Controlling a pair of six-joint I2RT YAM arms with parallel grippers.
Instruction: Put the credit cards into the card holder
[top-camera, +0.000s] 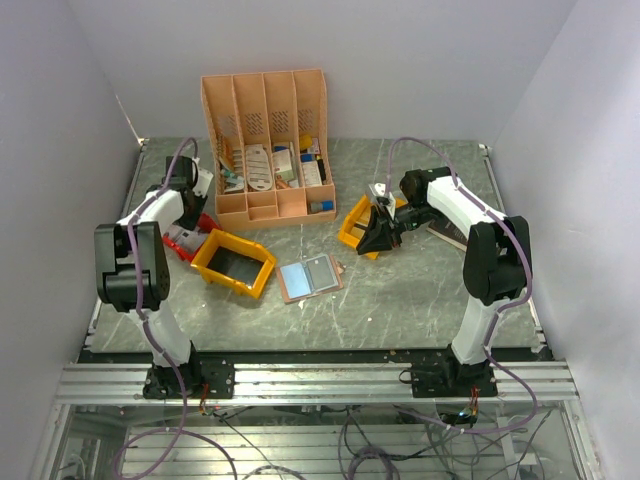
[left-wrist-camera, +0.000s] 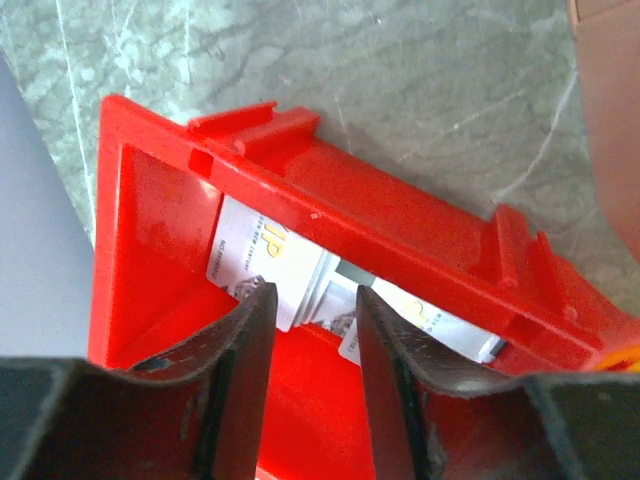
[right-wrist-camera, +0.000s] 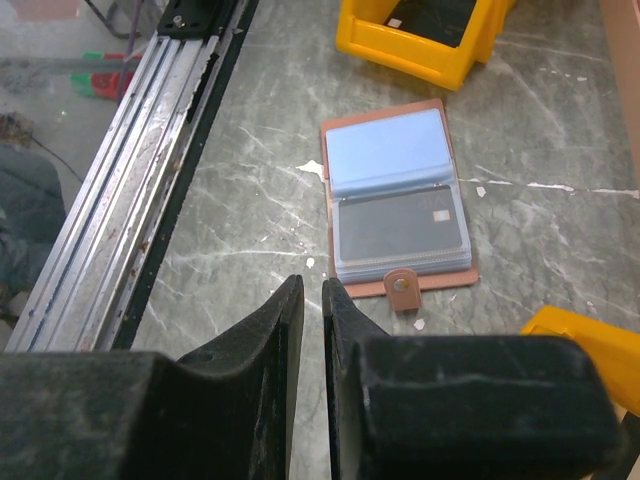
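Observation:
White cards (left-wrist-camera: 262, 255) lie in a red bin (left-wrist-camera: 140, 280) at the left in the top view, partly under its rim in the left wrist view. My left gripper hangs over them, open and empty. The card holder (top-camera: 310, 277), with blue and grey sleeves, lies open at table centre. My right gripper is over the table to the holder's right, its fingers close together with a narrow gap and nothing seen between them.
A peach organizer (top-camera: 262, 208) with stationery stands at the back. Yellow bins (top-camera: 245, 282) flank the holder, one at left, one (top-camera: 350, 233) under my right arm. The front middle is clear.

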